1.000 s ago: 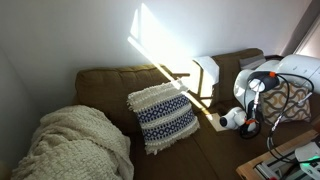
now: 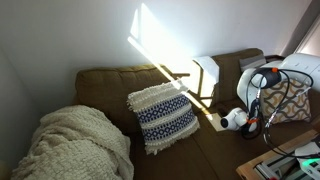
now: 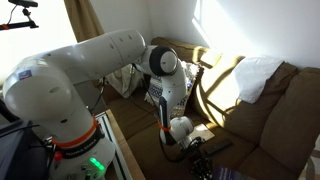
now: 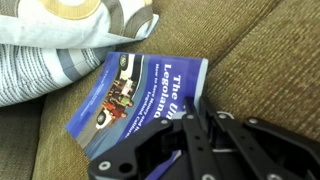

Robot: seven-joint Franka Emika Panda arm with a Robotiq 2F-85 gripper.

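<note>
A thin blue book (image 4: 150, 90) with white lettering and a colourful vehicle picture lies on the brown sofa in the wrist view. At its right-hand edge is my gripper, its black fingers close together with the book's edge apparently between them. The fingers cover part of the cover's lower right. In exterior view 2 the gripper (image 3: 199, 166) is low over the seat, at the bottom of the picture. Exterior view 1 shows the arm (image 2: 240, 119) reaching down to the seat; the book cannot be made out clearly there.
A patterned cushion (image 4: 60, 42) lies against the book's upper left side. On the sofa are a blue-and-white fringed pillow (image 2: 163, 115) and a cream knitted blanket (image 2: 75, 145). A wooden table edge (image 2: 250, 171) stands in front of the sofa.
The arm's upper part has shifted very slightly up and to the right in exterior view 1. Pillow and blanket have stayed in place.
</note>
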